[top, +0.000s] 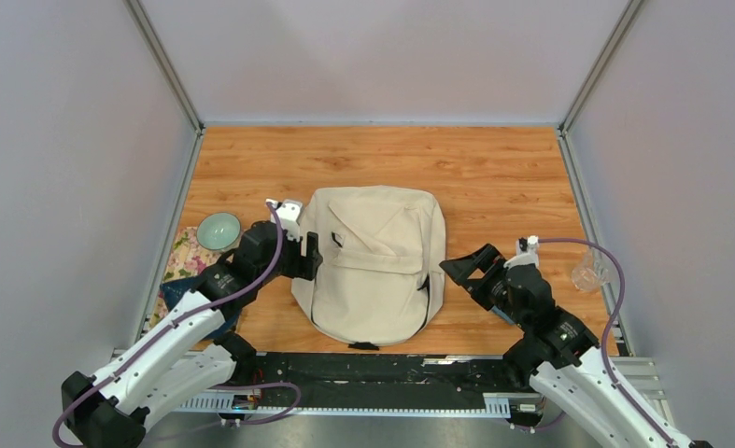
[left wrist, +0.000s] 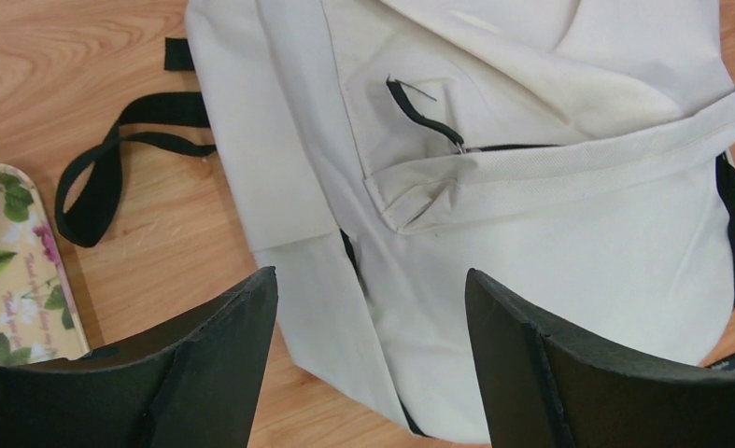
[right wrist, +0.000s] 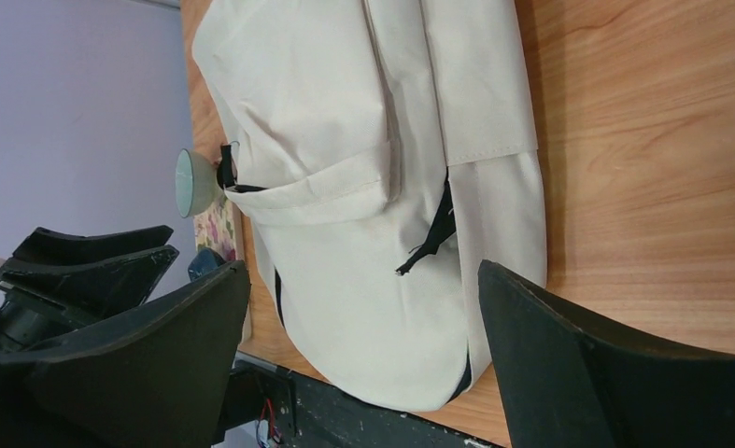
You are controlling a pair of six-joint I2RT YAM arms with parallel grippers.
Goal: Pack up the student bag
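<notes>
A cream student bag (top: 368, 289) with black straps and zips lies flat in the middle of the wooden table, filling much of both wrist views. Over its left side is my left gripper (top: 307, 255), fingers apart with nothing between them. My right gripper (top: 466, 269) hangs just off the bag's right side, open and empty. At the left, partly under the left arm, are a floral board (top: 186, 252) with a pale green bowl (top: 218, 230) and a dark blue item (top: 178, 287).
A clear container (top: 589, 273) stands at the right edge. A blue object (top: 501, 313) is mostly hidden under my right arm. The back of the table is clear; walls enclose three sides.
</notes>
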